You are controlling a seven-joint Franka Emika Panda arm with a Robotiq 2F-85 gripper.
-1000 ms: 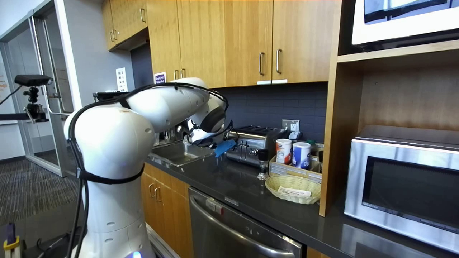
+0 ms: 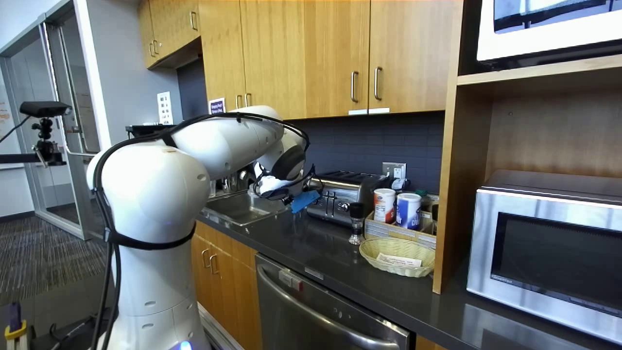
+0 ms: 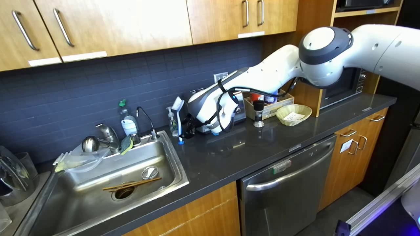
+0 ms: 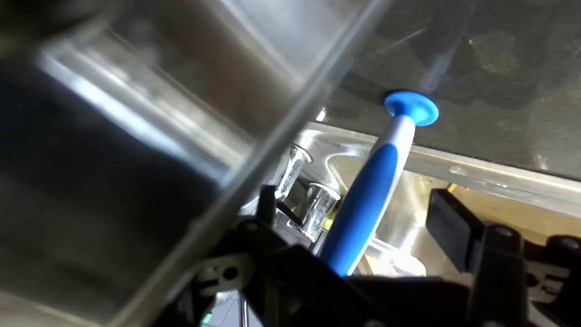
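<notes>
A dish brush [image 3: 179, 122] with a blue and white handle stands upright, head up, on the counter just right of the sink. In the wrist view its handle [image 4: 365, 201] runs down to a round blue foot [image 4: 412, 108] resting on the dark counter. My gripper is open around the handle, its black fingers [image 4: 455, 229] apart on either side with visible gaps. From the side, the gripper [image 3: 189, 127] is low over the counter, right beside the brush. The brush's head lies outside the wrist view.
The steel sink [image 3: 179, 167] holds chopsticks. A soap pump bottle [image 3: 173, 122] stands close behind the brush. A toaster [image 2: 335, 195], a pepper grinder [image 2: 356, 223] and a basket [image 2: 379, 248] stand along the counter. The counter's front stretch is clear.
</notes>
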